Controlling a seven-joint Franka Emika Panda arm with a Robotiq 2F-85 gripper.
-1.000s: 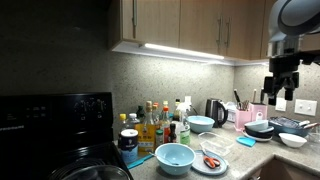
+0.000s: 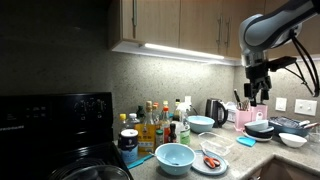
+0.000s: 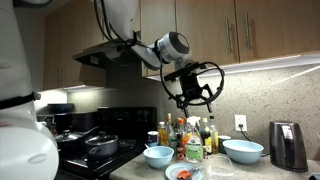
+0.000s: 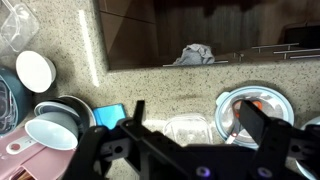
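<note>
My gripper hangs open over the counter, its black fingers spread wide with nothing between them. In exterior view 1 the gripper appears high at the right, well above the dishes. Below it in the wrist view is a clear plastic container. Right of that lies a light blue plate bearing something orange-red and a utensil. To the left are a bright blue flat item and a white bowl.
A blue bowl stands near the stove. Several bottles line the wall, with a black kettle farther right. Cabinets overhang the back. An open drawer holds a crumpled cloth.
In exterior view 1 the arm and its gripper have swung leftward from the right edge over the counter. The dishes and other counter items have stayed put.
</note>
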